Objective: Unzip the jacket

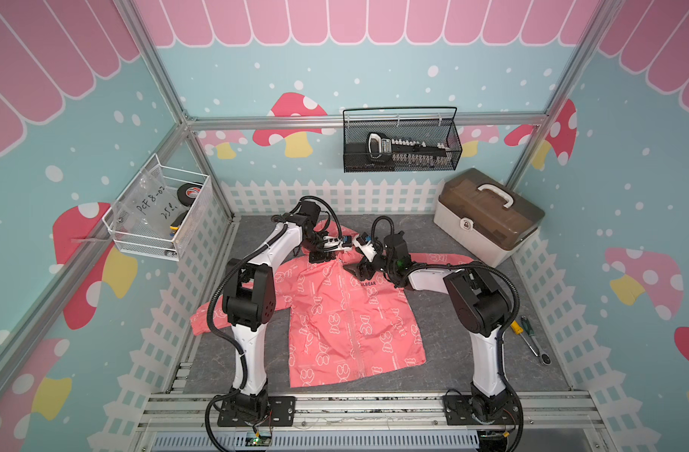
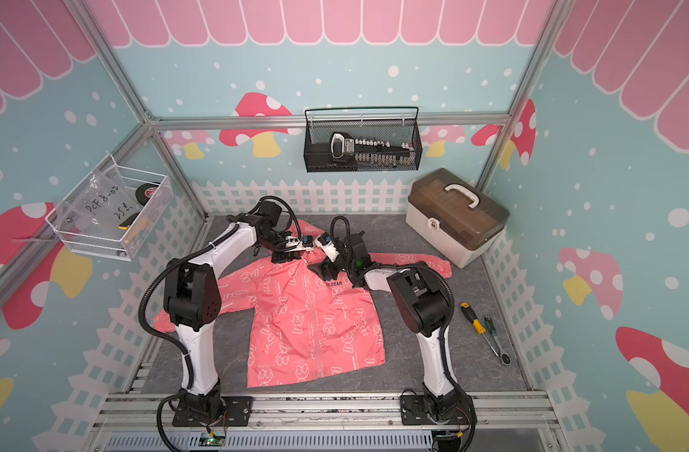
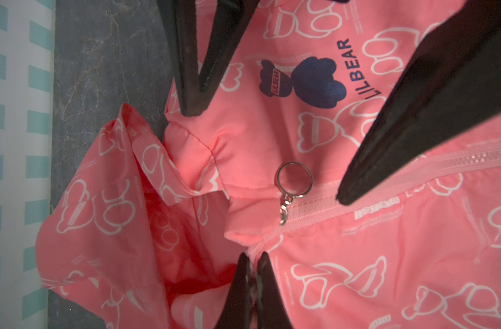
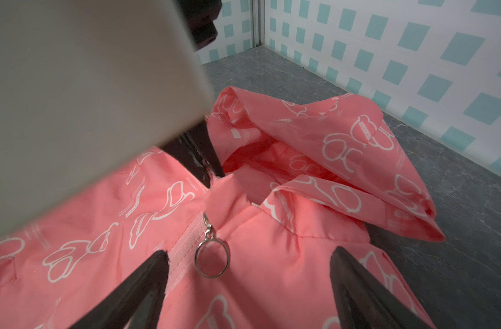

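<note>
The pink jacket (image 1: 321,331) lies spread out with its front up, the hood towards the back wall. Its zipper (image 3: 475,159) runs closed up to the collar. At the top of it, the metal pull ring (image 4: 212,258) rests on the cloth. My left gripper is shut at the collar edge just above the slider, with a thin fold of cloth at its tips. Open over the ring is my right gripper; the ring shows between its spread fingers, apart from both. The left wrist view also shows these fingers (image 3: 371,159) above the ring.
A brown-lidded toolbox (image 1: 487,214) stands at the back right. Tools (image 2: 481,331) lie on the right side of the table. Baskets hang on the back wall (image 1: 401,143) and left wall (image 1: 159,214). Grey table shows bare beside the jacket's lower half.
</note>
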